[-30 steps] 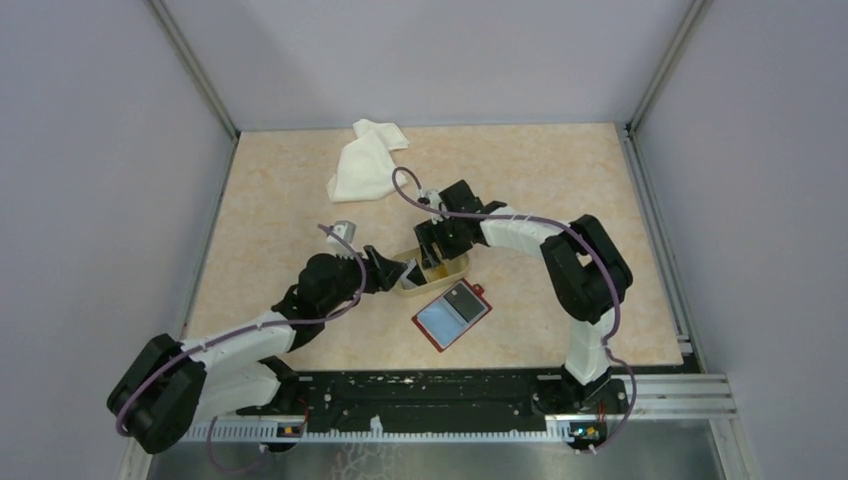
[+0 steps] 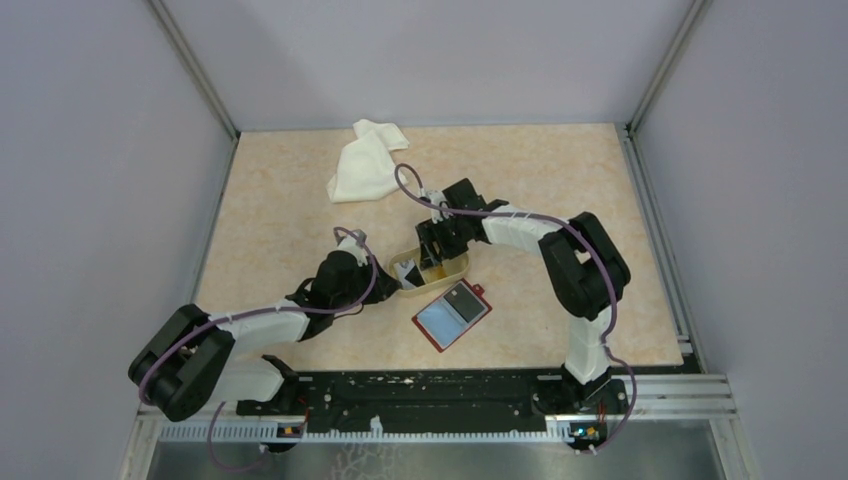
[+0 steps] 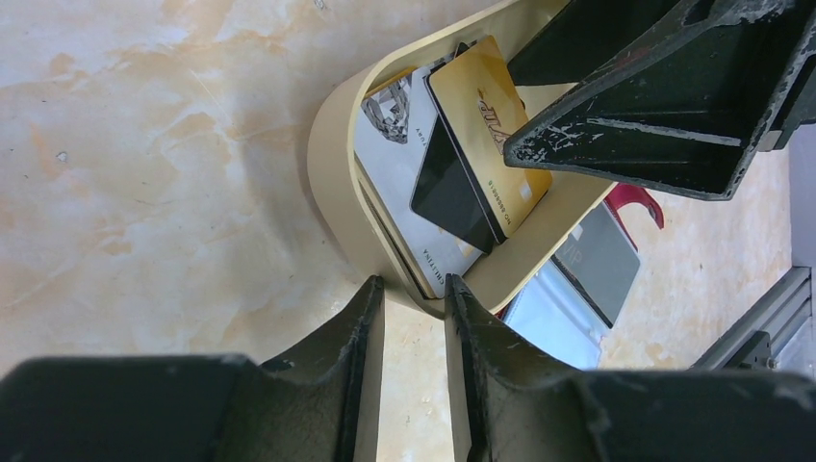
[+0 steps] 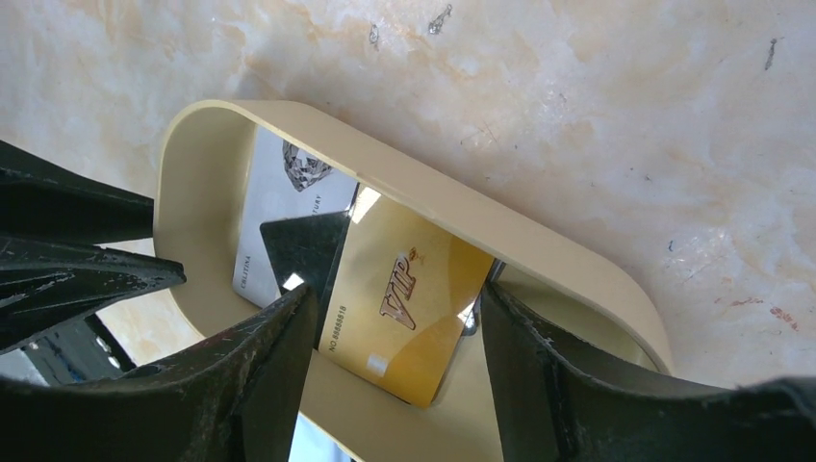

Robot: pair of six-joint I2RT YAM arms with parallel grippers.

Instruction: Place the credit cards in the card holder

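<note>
In the beige tray (image 2: 430,288) lie a gold card (image 4: 409,279), a black card (image 4: 306,245) and a white card (image 3: 395,154) with a diamond picture. The cards overlap. My right gripper is partly open over the tray, its fingertips on either side of the gold card. At the tray's left end my left gripper stands partly open, with the rim close to its fingertips; contact is unclear. The red-edged card holder (image 2: 437,344) lies flat in front of the tray, showing a light blue area and a dark grey one.
A white cloth (image 2: 365,170) lies at the back left of the table. Both grippers crowd the small tray, and the right one's fingers (image 3: 625,125) show close to the left wrist view. Table to the right of the holder is clear.
My left gripper has come down and turned toward the tray's left end. The right gripper has shifted only slightly above the tray. Tray and holder have not moved.
</note>
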